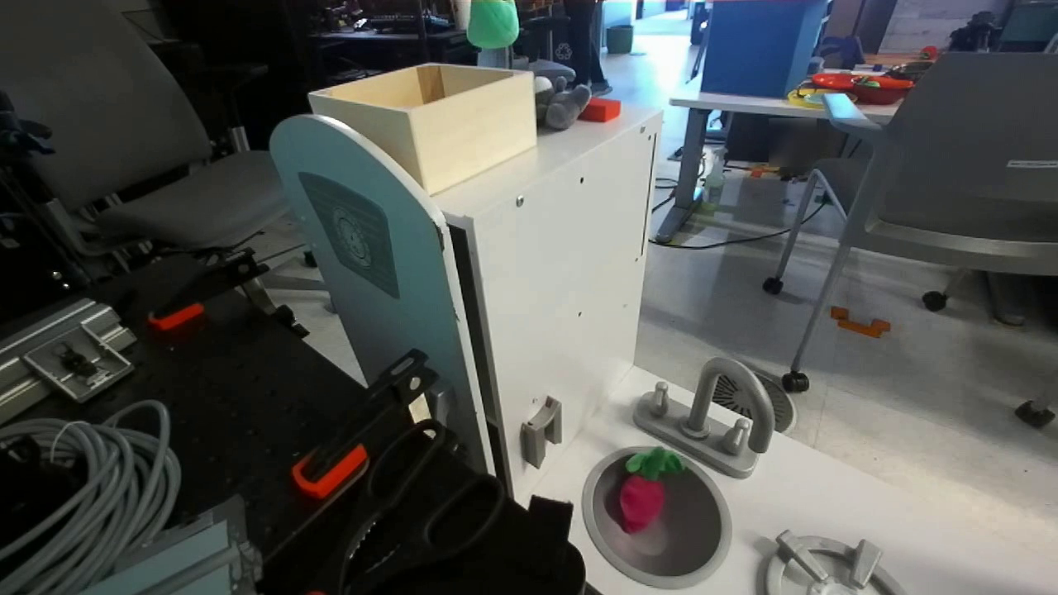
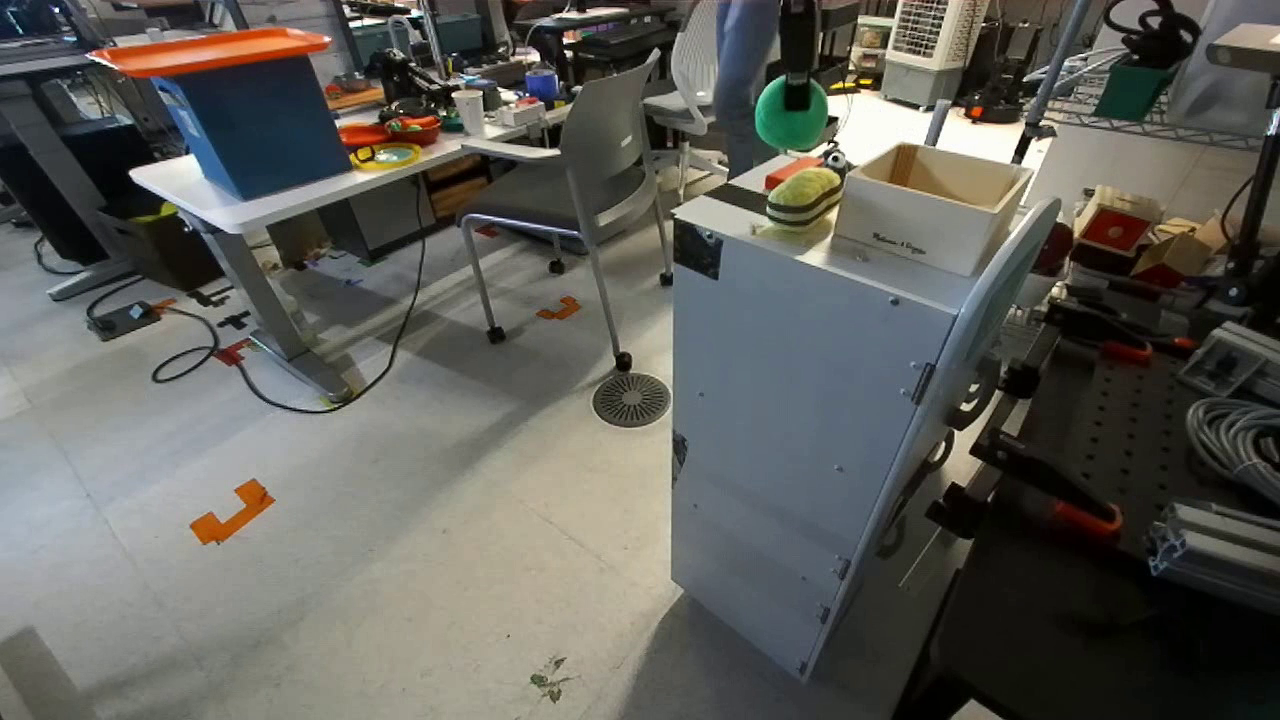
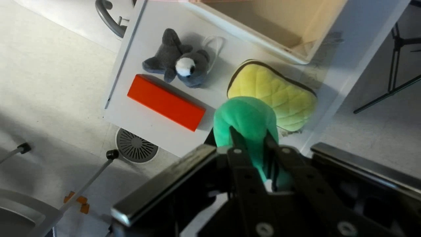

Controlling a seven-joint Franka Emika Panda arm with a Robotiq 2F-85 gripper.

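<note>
A green plush piece [image 3: 245,114], rounded at its lower end, is pinched between the fingers of my gripper in the wrist view. It hangs as a green ball in exterior view 2 [image 2: 791,116], clear of the white cabinet's top, with the dark fingers above it. Exterior view 1 shows only its rounded lower part [image 1: 493,24] at the top edge, behind the wooden box [image 1: 474,134]. Below the gripper on the cabinet top [image 3: 158,130] lie a yellow quilted plush [image 3: 272,92], a grey stuffed animal [image 3: 173,59] and a red block [image 3: 165,102].
Near the hanging plush, the open wooden box [image 2: 924,228] stands beside the yellow plush. The cabinet's rounded blue-grey door panel [image 1: 367,228] rises along one side. Lower down, a pink plush [image 1: 641,504] lies in the grey sink [image 1: 694,555] beside a faucet [image 1: 764,416].
</note>
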